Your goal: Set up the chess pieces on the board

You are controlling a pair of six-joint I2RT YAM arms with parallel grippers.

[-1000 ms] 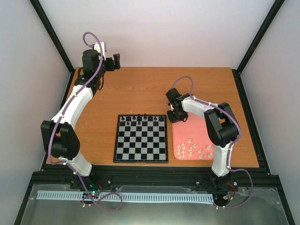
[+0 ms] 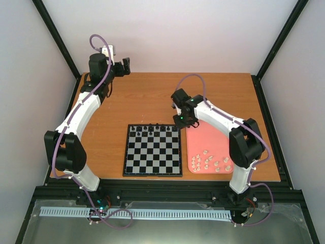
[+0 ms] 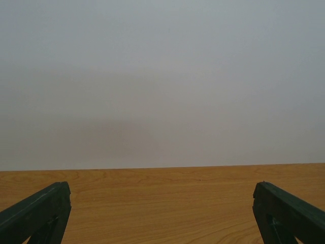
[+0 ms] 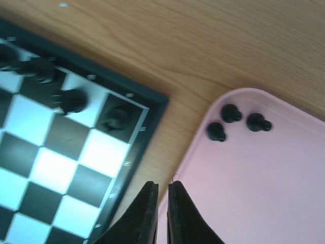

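Note:
The chess board [image 2: 153, 157] lies mid-table, with several black pieces [image 2: 151, 128] standing along its far edge. In the right wrist view, one dark piece [image 4: 117, 119] occupies the corner square and another [image 4: 73, 100] stands beside it. Three black pieces [image 4: 231, 113] sit in the near-board corner of the pink tray [image 4: 284, 168]. My right gripper hovers over the gap between board and tray. Its fingers are shut, and I see no piece clearly between them. My left gripper [image 2: 125, 66] is raised at the far left, open and empty.
Several pale pieces [image 2: 205, 157] are grouped at the tray's front. Bare wooden table [image 2: 147, 96] extends behind the board. The tray lies close to the board's right side.
My right gripper has moved left from over the tray's far-left corner to the board's far-right corner. The left arm stays where it was.

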